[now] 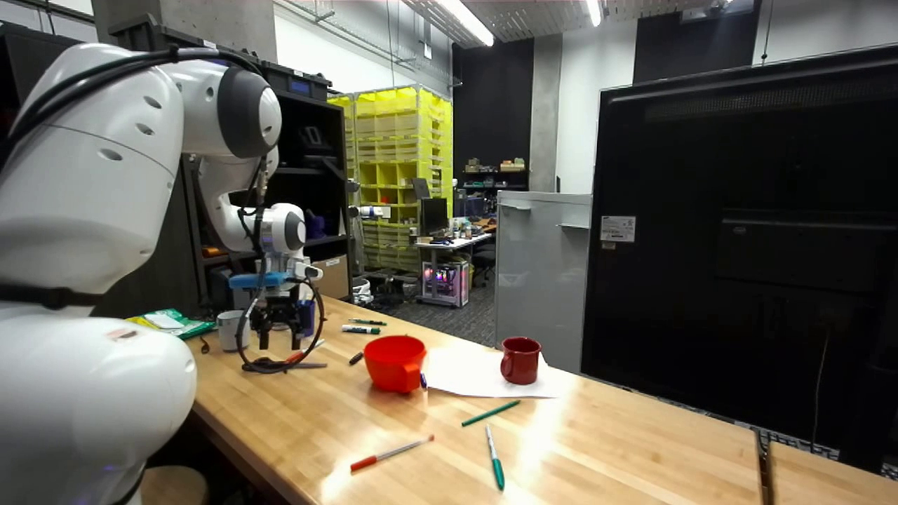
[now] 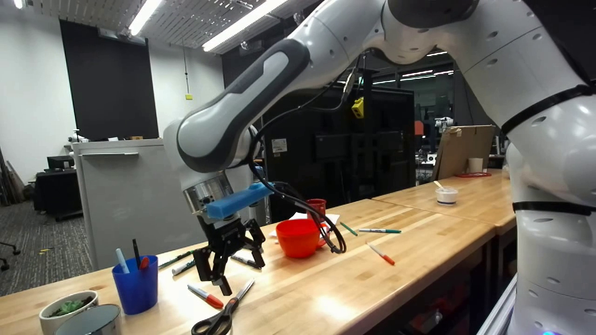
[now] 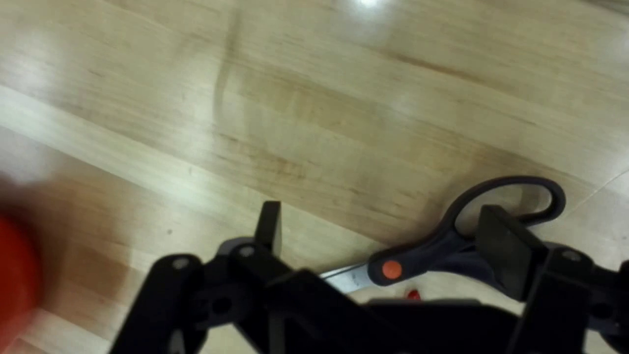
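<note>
My gripper (image 2: 242,274) stands open above the table, with nothing held between its fingers. Black-handled scissors (image 3: 424,256) lie just below it; in the wrist view one finger (image 3: 501,248) overlaps their handles and the other hides part of the blades. A red-capped marker (image 2: 207,298) lies beside the scissors, almost wholly hidden in the wrist view. A red-orange bowl with a handle (image 1: 393,363) sits farther along the table, and its edge shows at the left of the wrist view.
A blue cup holding pens (image 2: 136,285), a potted plant (image 2: 68,306) and a grey mug (image 1: 229,331) stand near the gripper. Several markers lie scattered. Beyond the bowl, a dark red mug (image 1: 521,362) rests on white paper (image 1: 463,373). The near tabletop is mostly clear.
</note>
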